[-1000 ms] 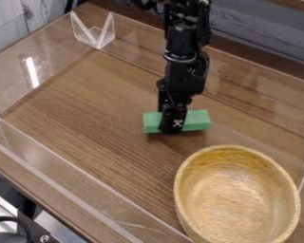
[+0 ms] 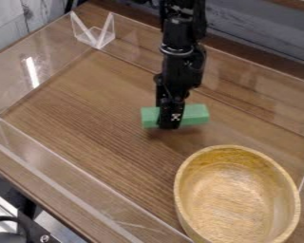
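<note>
A green block (image 2: 193,115) lies near the middle of the wooden table, with my black gripper (image 2: 169,114) over it, shut on it. The gripper comes down from the top of the view and hides part of the block's middle. The fingertips are dark and hard to make out in detail.
A pale yellow bowl (image 2: 237,199) sits at the front right. A clear plastic holder (image 2: 94,30) stands at the back left. The left half of the table (image 2: 79,114) is mostly bare.
Over the last second my gripper and the green block have moved slightly up in the view, away from the bowl, and a little to the left.
</note>
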